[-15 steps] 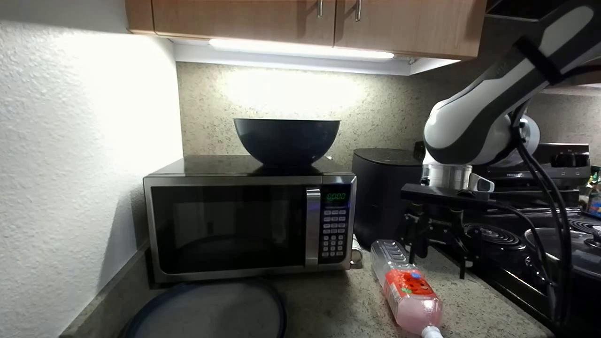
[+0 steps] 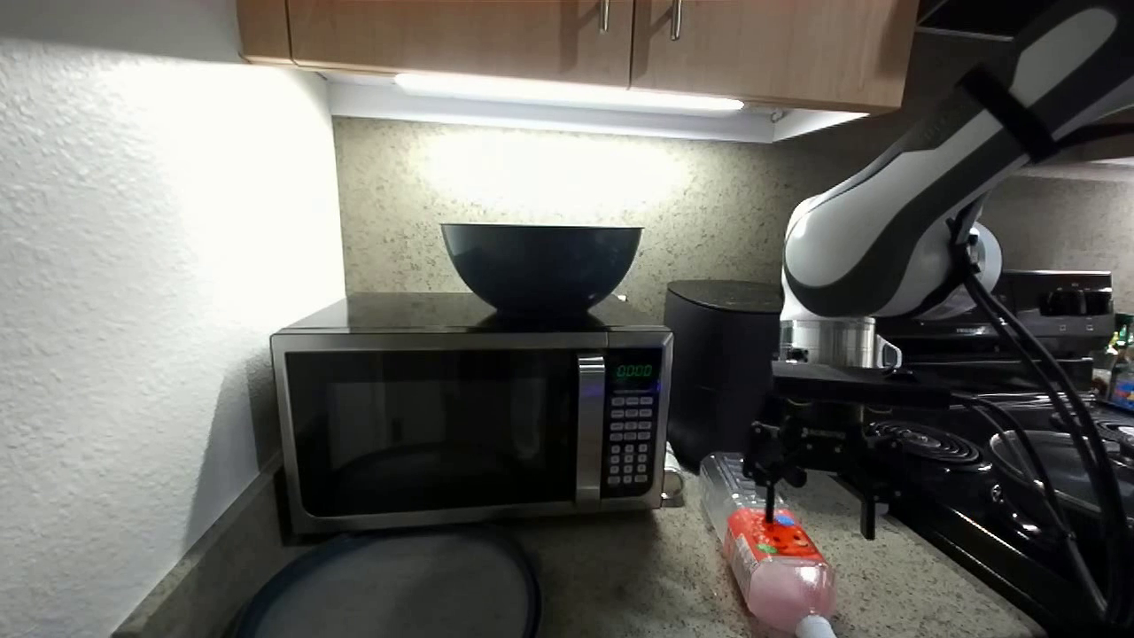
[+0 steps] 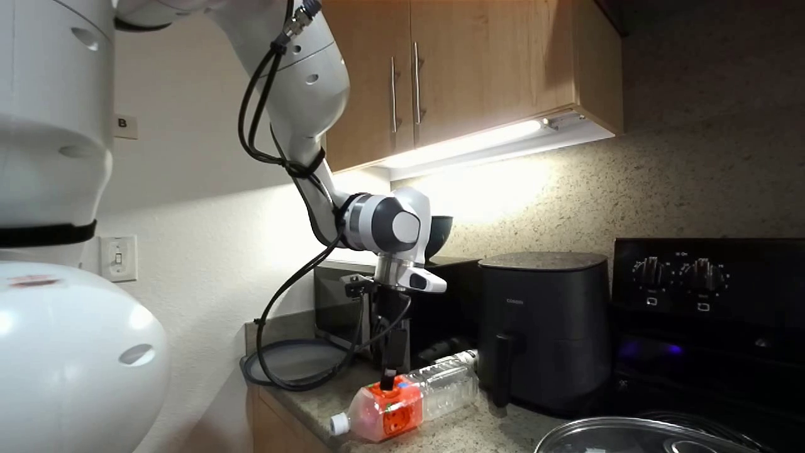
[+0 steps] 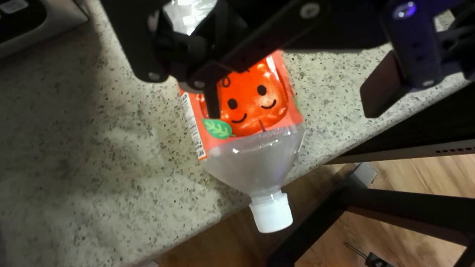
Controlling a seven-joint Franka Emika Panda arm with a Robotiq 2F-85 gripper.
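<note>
A clear plastic bottle with a red-orange label (image 2: 777, 535) and a white cap lies on its side on the counter, right of the microwave. My gripper (image 2: 819, 528) is open above the label. In exterior view 1 one finger overlaps the label and the other hangs to the right of the bottle. The wrist view shows the gripper with its fingers wide apart: one crosses the label (image 4: 254, 100), the other is over bare counter. The white cap (image 4: 271, 213) projects past the counter's edge there. Whether a finger touches the bottle I cannot tell.
A microwave (image 2: 446, 425) with a dark bowl (image 2: 542, 266) on top stands left of the bottle. Behind is a black air fryer (image 3: 543, 332). A round lid-like disc (image 2: 393, 595) lies in front of the microwave. The stove (image 2: 946, 521) borders the counter on the right.
In exterior view 1 my arm has shifted left and turned a little. One finger now overlaps the label instead of hanging beside the bottle's rear part. The bottle has not moved.
</note>
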